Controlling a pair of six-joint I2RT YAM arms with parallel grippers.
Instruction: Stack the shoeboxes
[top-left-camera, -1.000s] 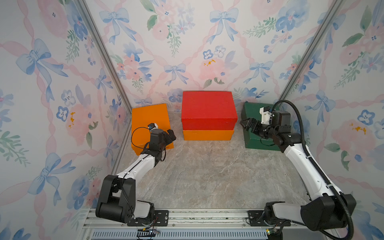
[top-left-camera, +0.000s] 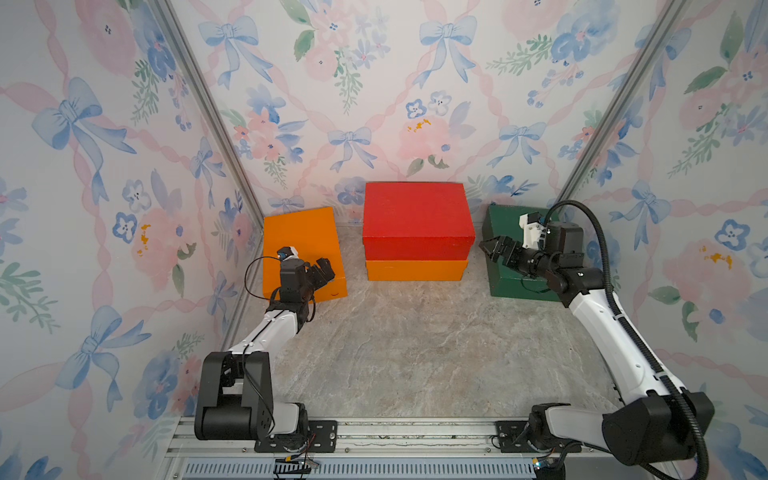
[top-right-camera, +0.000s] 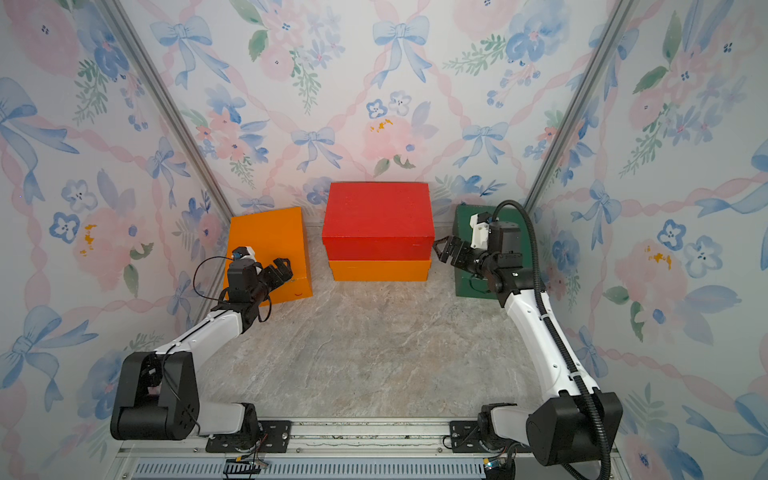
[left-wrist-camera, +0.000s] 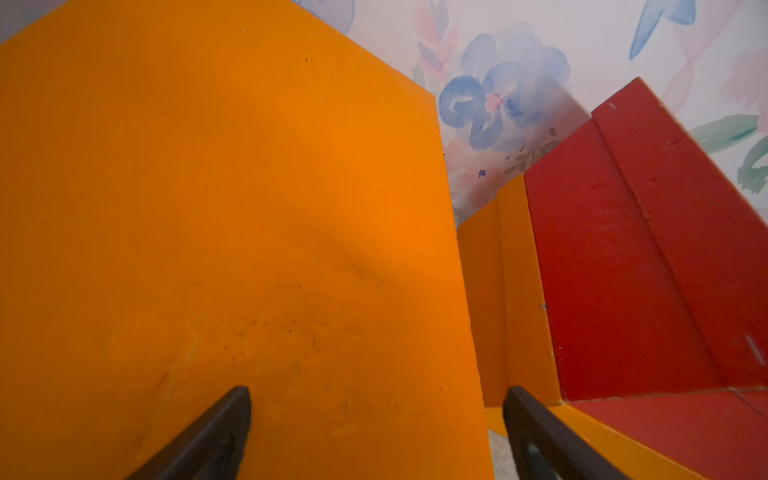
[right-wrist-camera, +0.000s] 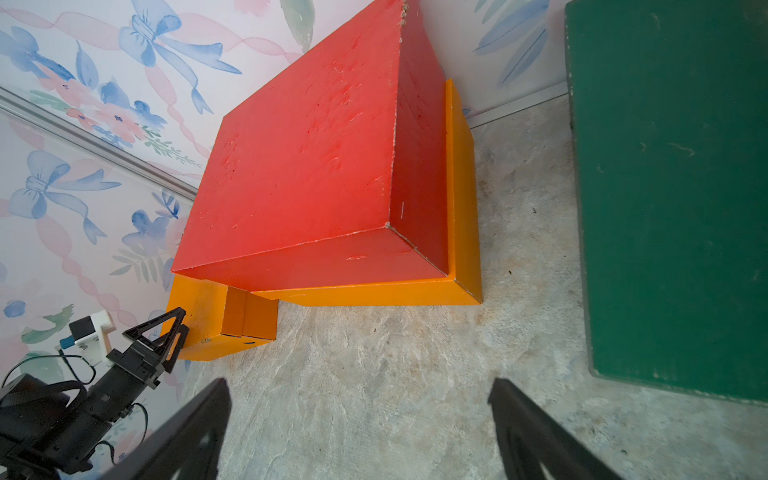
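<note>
In the middle at the back, a red shoebox (top-left-camera: 417, 212) rests on top of an orange shoebox (top-left-camera: 416, 270). Another orange shoebox (top-left-camera: 300, 226) lies alone at the left, turned slightly. A green shoebox (right-wrist-camera: 672, 200) lies at the right, separated from the stack by bare floor. My left gripper is open over the front part of the lone orange shoebox, with nothing held; whether it touches the lid cannot be told. My right gripper stands open between the red shoebox and the green one, holding nothing.
The grey floor (top-left-camera: 416, 344) in front of the boxes is clear. Patterned walls (top-left-camera: 416, 96) close in behind and at both sides. A narrow gap separates the left orange box from the stack.
The left gripper has shifted leftward over the lone orange shoebox. The right arm and all boxes have stayed where they were.
</note>
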